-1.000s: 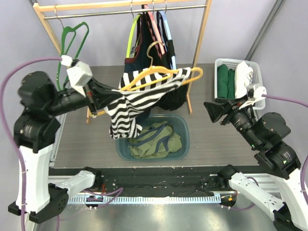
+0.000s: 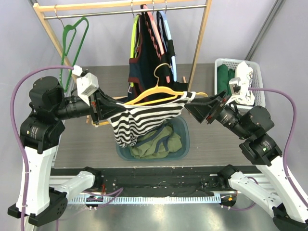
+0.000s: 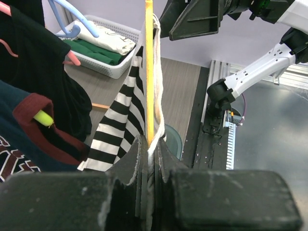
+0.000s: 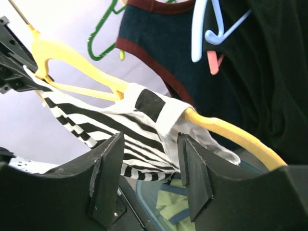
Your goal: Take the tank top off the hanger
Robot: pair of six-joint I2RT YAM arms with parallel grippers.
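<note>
A black-and-white striped tank top point(image 2: 141, 122) hangs on a yellow hanger point(image 2: 159, 90), held between the arms over the bin. My left gripper point(image 2: 114, 109) is shut on the top's strap and the hanger, as the left wrist view also shows. My right gripper point(image 2: 195, 110) stands open at the hanger's other end, close to the strap; in the right wrist view that strap point(image 4: 168, 113) wraps the yellow hanger, with cloth beyond the open fingers.
A wooden rack point(image 2: 50, 33) holds dark tops on coloured hangers and an empty green hanger point(image 2: 83, 36). Below sits a blue-grey bin point(image 2: 182, 149) with green cloth. A white basket point(image 2: 259, 86) of folded clothes stands at the back right.
My left gripper has moved right, with top and hanger. My right gripper has advanced left to the hanger's end.
</note>
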